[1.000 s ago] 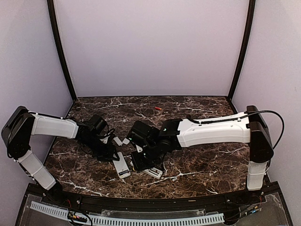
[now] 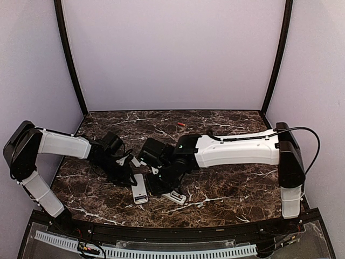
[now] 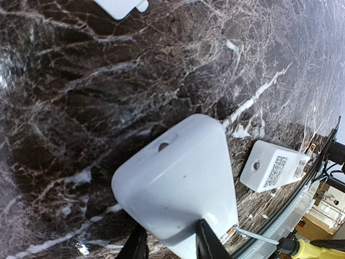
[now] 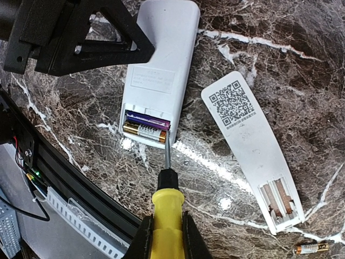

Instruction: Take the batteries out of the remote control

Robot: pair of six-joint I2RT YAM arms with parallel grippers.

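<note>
The white remote (image 2: 139, 186) lies face down at the table's front, its battery compartment uncovered. A purple battery (image 4: 146, 119) and a black-and-gold battery (image 4: 144, 131) lie side by side in it. My right gripper is shut on a yellow-handled screwdriver (image 4: 168, 210). Its metal tip is at the compartment's right edge, near the battery ends; contact is hard to tell. My left gripper is over the remote's other end, its fingers (image 3: 139, 243) parted with the remote's white shell showing between them.
A second white remote (image 4: 245, 135) with an empty compartment lies to the right. A loose battery (image 4: 311, 248) rests beyond it. A small red object (image 2: 181, 124) lies at the back, where the table is mostly clear.
My right gripper has moved left, bringing the screwdriver toward the remote. The remote has turned slightly, its compartment end shifting a little left. My left arm has barely moved.
</note>
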